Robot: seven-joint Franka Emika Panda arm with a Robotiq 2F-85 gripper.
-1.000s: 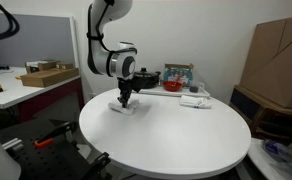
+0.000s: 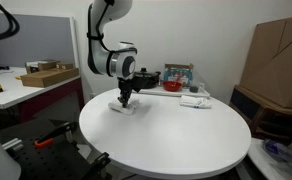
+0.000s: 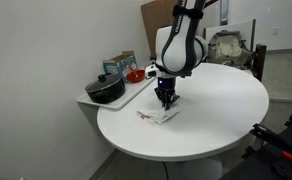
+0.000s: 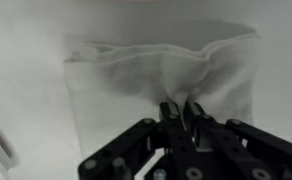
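Note:
A white cloth (image 4: 111, 100) lies on the round white table, spread mostly flat, its far edge folded over in the wrist view. Creases in the fabric run up from my gripper, whose fingertips are shut on a pinch of it near the middle. In the second exterior view the cloth (image 3: 158, 113) rests under the gripper (image 3: 167, 104), which points down at the table. The same cloth (image 2: 122, 108) shows at the table's left side in the first exterior view, below the gripper (image 2: 124, 102).
A black pot (image 3: 105, 88) stands on a white tray at the table's edge, with a red bowl (image 3: 136, 76) beside it. Another white folded cloth (image 2: 195, 101) lies farther right. The table's (image 2: 176, 140) middle and front are clear.

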